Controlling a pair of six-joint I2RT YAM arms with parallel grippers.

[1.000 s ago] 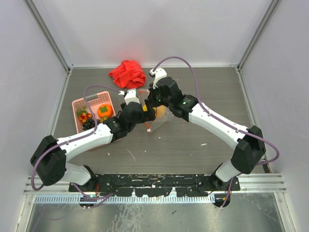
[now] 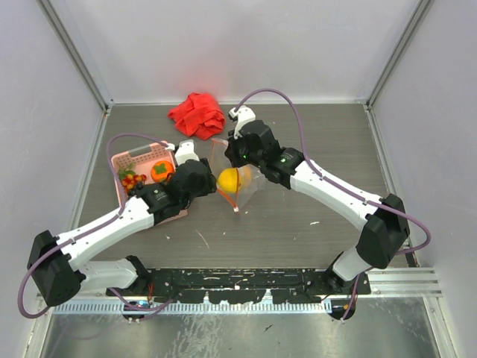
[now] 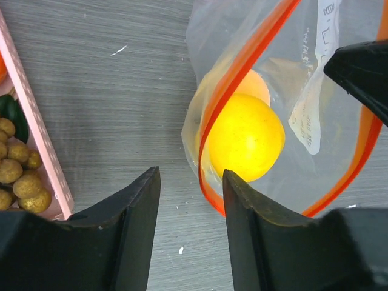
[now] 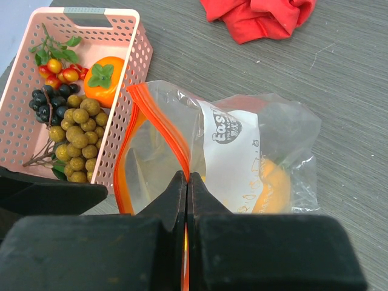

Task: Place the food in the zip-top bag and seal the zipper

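Observation:
The clear zip top bag (image 4: pixel 163 151) with orange zipper edges lies with its mouth spread, facing the basket side. Inside it rests a yellow fruit (image 3: pixel 245 138), with a paler orange one (image 4: pixel 274 188) behind. My right gripper is shut on one orange edge of the bag mouth. Close to the mouth's other edge, my left gripper stands part open with nothing between its fingers; its right fingertip is by the orange rim. Whether they touch is unclear. A pink basket (image 4: pixel 138 60) holds an orange persimmon (image 4: pixel 103 81), dark grapes (image 4: pixel 57 102) and brownish round fruits (image 4: pixel 79 142).
Small red and yellow fruits (image 4: pixel 60 71) lie at the basket's far end. A red cloth (image 2: pixel 197 115) is crumpled at the back of the table. The table's right side is clear.
My left gripper has drawn back leftward from the bag mouth, toward the basket. The yellow fruit now shows more fully in the bag. The right arm has stayed still.

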